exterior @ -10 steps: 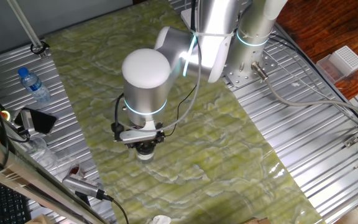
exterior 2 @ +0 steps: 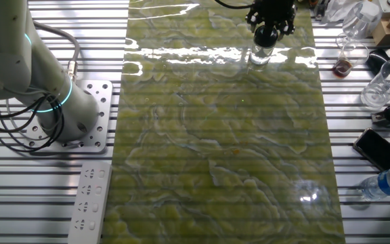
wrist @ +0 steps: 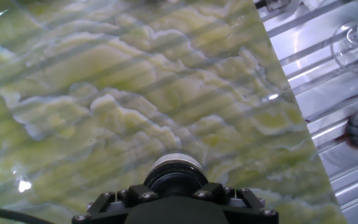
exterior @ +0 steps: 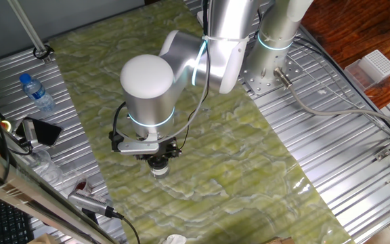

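Observation:
Hanging over the green marbled mat is my gripper (exterior: pixel 158 157), its fingers closed about a small black-topped clear vessel (exterior 2: pixel 263 47). The vessel looks slightly tilted in exterior view 2, where the gripper (exterior 2: pixel 271 19) is at the top. From the wrist view, the vessel's black body with its pale rim (wrist: pixel 176 160) pokes out between the fingers of the gripper. Its pale lower end also shows in exterior view 1. Whether it touches the mat cannot be told.
Most of the green mat (exterior 2: pixel 215 156) is bare. Along one side stand a beaker with dark liquid (exterior 2: pixel 342 66), a clear glass (exterior 2: pixel 384 88), a black phone (exterior 2: pixel 382 150) and a water bottle (exterior 2: pixel 386 183). A power strip (exterior 2: pixel 90 203) lies near the arm's base.
The upper part of the arm has shifted left and the wrist has changed its tilt. The vessel's lower end has barely moved from where it was about a second ago.

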